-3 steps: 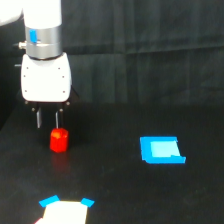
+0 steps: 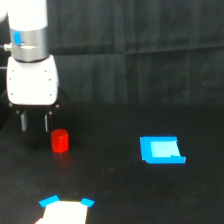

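A small red block (image 2: 60, 141) rests on the dark tabletop at the left. My gripper (image 2: 35, 122) hangs beside and slightly above it in the picture, to the block's left. Its two dark fingers stand apart, open, and nothing shows between them. How far the fingertips are from the block in depth is hard to judge.
A light-blue square outlined in brighter blue (image 2: 162, 150) lies on the table at the right. At the bottom edge is a white object (image 2: 65, 213) with blue pieces at its corners. The dark table between them looks clear.
My arm has shifted left and a little lower, so the fingers have moved from above the red block to its left side. The block appears in the same place.
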